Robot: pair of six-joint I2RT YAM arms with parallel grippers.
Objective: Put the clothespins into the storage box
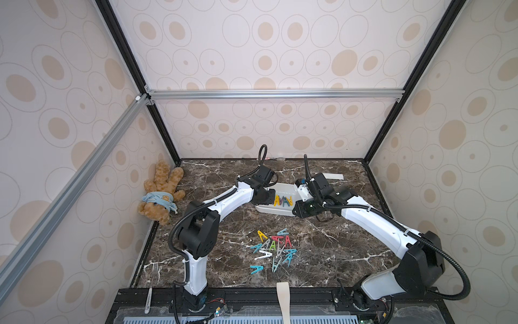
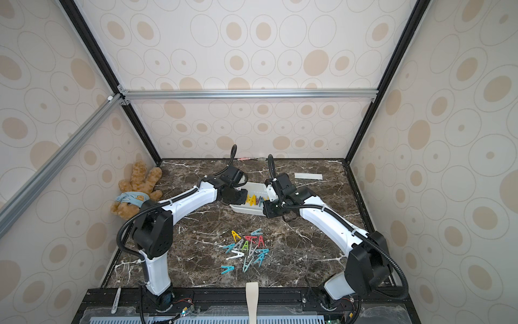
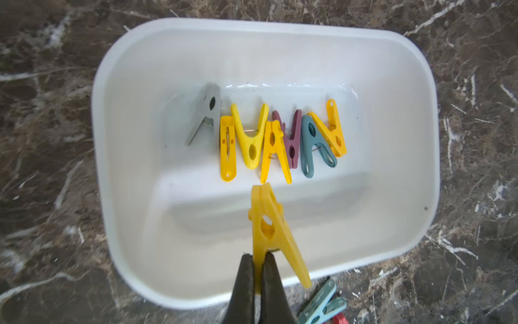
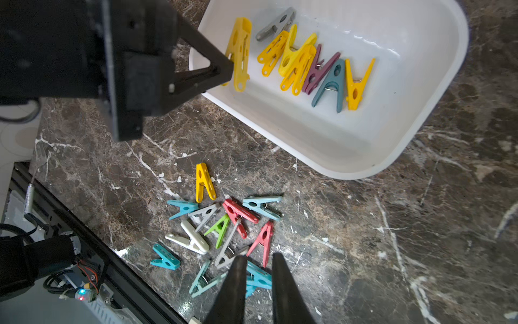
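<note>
My left gripper is shut on one leg of a yellow clothespin [image 3: 268, 229], above the near side of the white storage box [image 3: 102, 156]. Inside the box lie several clothespins: a grey one [image 3: 207, 108], a purple one [image 3: 293, 141], a blue-grey one [image 3: 313, 143] and several yellow ones [image 3: 251, 141]. In the right wrist view my right gripper stands open, its fingers apart with nothing held between them. The top left view has it by the box's right front corner. Loose on the table is a pile of mixed-colour clothespins [image 4: 235, 209].
A separate teal clothespin [image 4: 164, 257] lies off the pile. A teddy bear [image 1: 160, 197] sits at the left wall, and a white strip [image 1: 333, 176] lies at the back right. Both arms come close together over the box; open table lies right of the pile.
</note>
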